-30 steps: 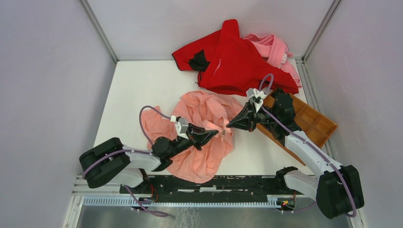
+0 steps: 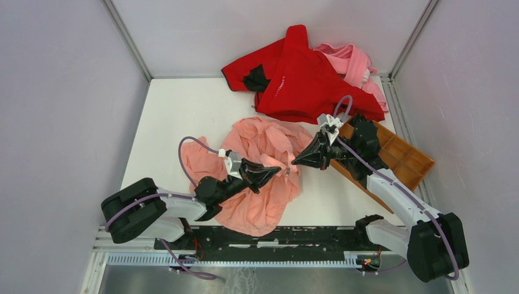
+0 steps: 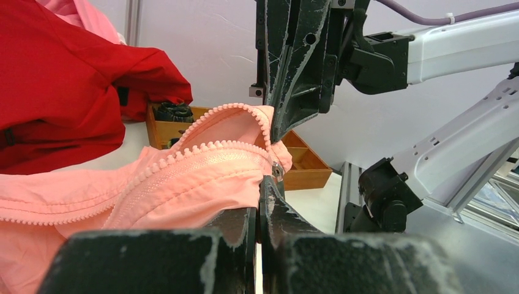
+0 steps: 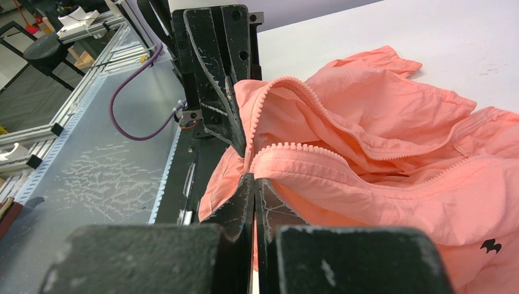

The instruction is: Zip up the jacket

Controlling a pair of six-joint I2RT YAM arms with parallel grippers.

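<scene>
The salmon-pink jacket (image 2: 260,211) lies on the table, its front unzipped, with both toothed edges raised between my grippers. My left gripper (image 2: 280,169) is shut on the jacket's near edge at the lower end of the teeth (image 3: 202,147). Facing it from the right, my right gripper (image 2: 294,163) is shut, with the thin far edge of the jacket at its fingertips. The two grippers stand close together. A small metal piece, apparently the zipper slider (image 3: 278,171), shows beside the left fingertips. How the zipper's ends meet is hidden by fabric and fingers.
A red jacket (image 2: 306,86) and a pink garment (image 2: 352,61) lie at the back. A wooden divided tray (image 2: 401,153) stands beneath the right arm. Bare table (image 2: 171,110) shows at the left.
</scene>
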